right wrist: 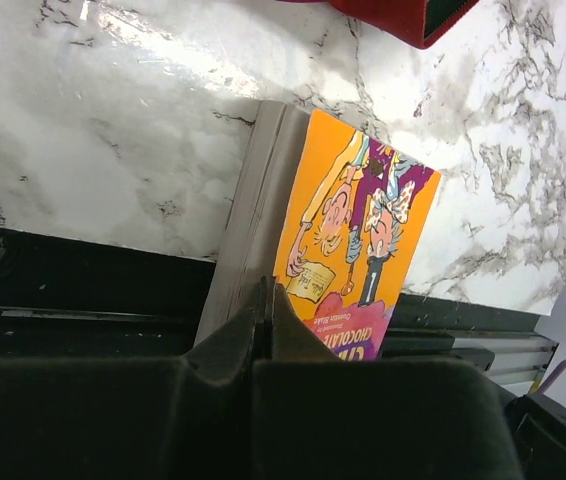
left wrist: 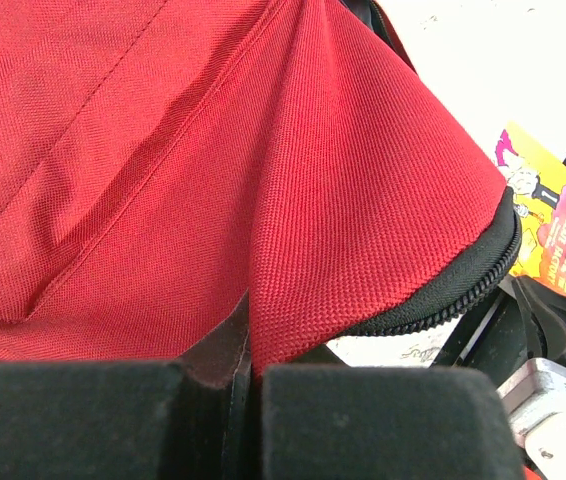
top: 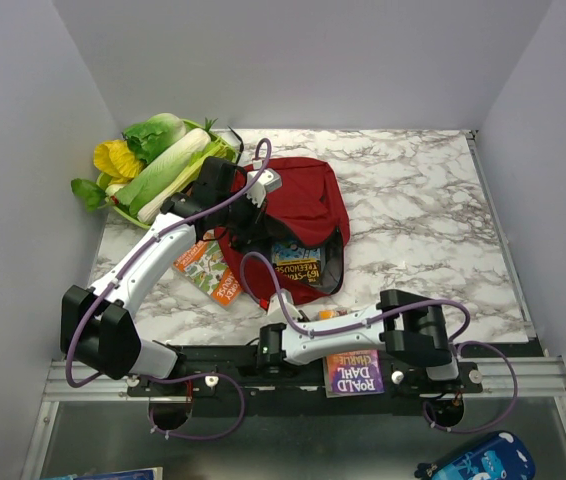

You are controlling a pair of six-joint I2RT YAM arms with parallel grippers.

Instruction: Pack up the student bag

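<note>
The red bag [top: 308, 190] lies open on the marble table, with a treehouse book [top: 298, 262] inside its mouth. In the left wrist view, my left gripper is shut on a fold of the red bag fabric [left wrist: 373, 190]. The orange and purple Charlie book [right wrist: 358, 240] lies cover up, partly over the dark front edge of the table. My right gripper is shut with nothing between its fingers; the book is beneath them. Seen from above, the right arm covers part of that book [top: 353, 375].
A green and orange book [top: 206, 268] lies left of the bag, partly under the left arm. Behind it stands a bowl of vegetables [top: 168, 170]. A blue pouch [top: 488, 460] is at the bottom right. Bare marble lies right of the bag.
</note>
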